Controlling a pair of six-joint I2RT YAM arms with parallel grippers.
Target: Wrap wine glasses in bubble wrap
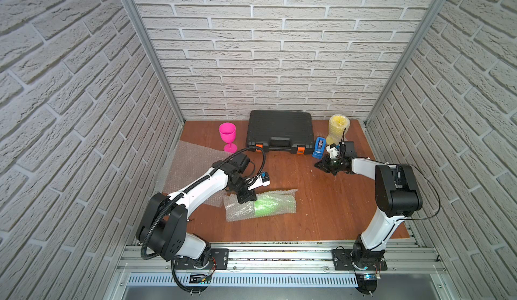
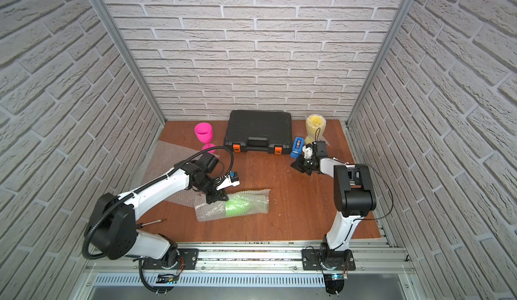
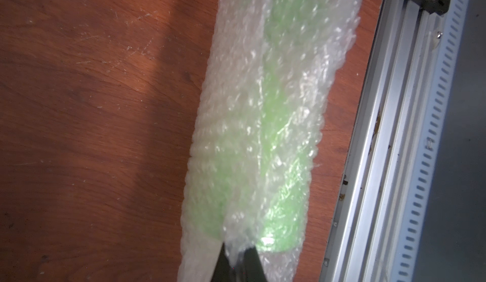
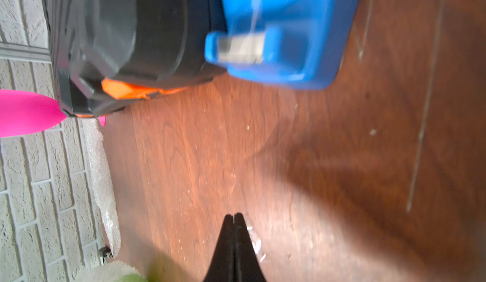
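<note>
A green glass (image 1: 265, 205) lies on its side inside a roll of bubble wrap (image 3: 230, 100) at the table's front. My left gripper (image 1: 248, 196) is shut at the roll's left half; in its wrist view a fold of wrap shows between the fingers. My right gripper is shut in front of the blue tape dispenser (image 4: 283, 24), apart from it. A small clear shiny piece sits beside its tips; whether it is held tape cannot be told. Upright at the back left stands a pink glass (image 1: 227, 133).
A flat bubble wrap sheet (image 1: 188, 165) covers the table's left side, partly under my left arm. The black case (image 1: 281, 127) stands at the back, a wrapped yellow glass (image 1: 338, 123) behind my right gripper. The table's right front is clear.
</note>
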